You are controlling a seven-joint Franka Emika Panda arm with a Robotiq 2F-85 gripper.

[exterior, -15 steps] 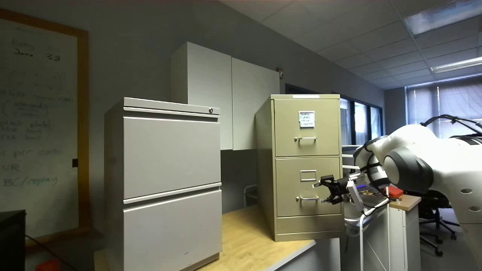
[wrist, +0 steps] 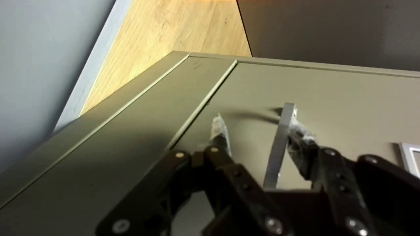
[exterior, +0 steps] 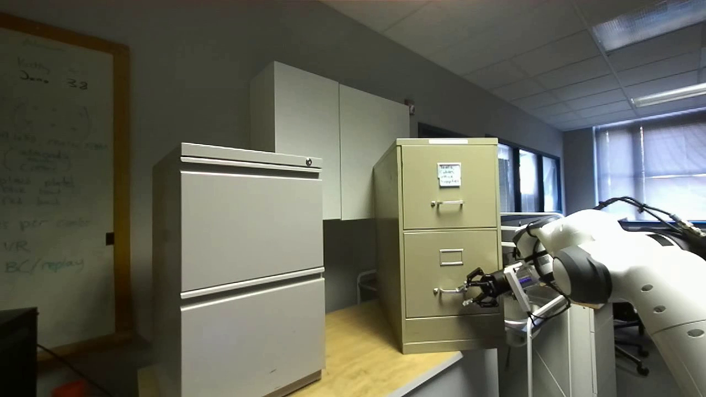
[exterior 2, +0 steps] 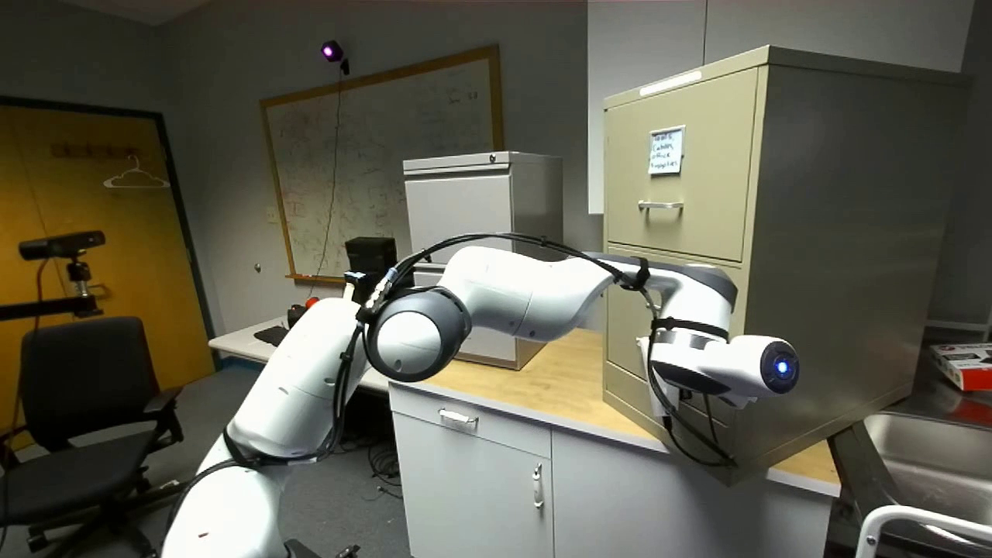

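A beige two-drawer filing cabinet (exterior: 450,248) stands with both drawers closed. My gripper (exterior: 466,291) is at the lower drawer's silver handle (exterior: 450,290), its fingers part open. In the wrist view the handle (wrist: 278,147) runs between the two fingers of the gripper. The right finger (wrist: 301,137) is right up against the bar, and whether it touches I cannot tell. A gap separates the left finger (wrist: 219,129) from the bar. In the second exterior view the arm's wrist (exterior 2: 707,353) hides the gripper and that handle.
To the left, a grey filing cabinet (exterior: 251,231) shares the wooden counter (exterior: 357,331). The upper drawer's handle (exterior: 448,202) is free. A sink (exterior 2: 930,456) lies right of the beige cabinet, with a white rail (exterior 2: 930,516) in front of it.
My gripper has moved left and slightly down, from in front of the lower drawer to its handle. The gap between the fingers looks narrower. The drawers have not moved.
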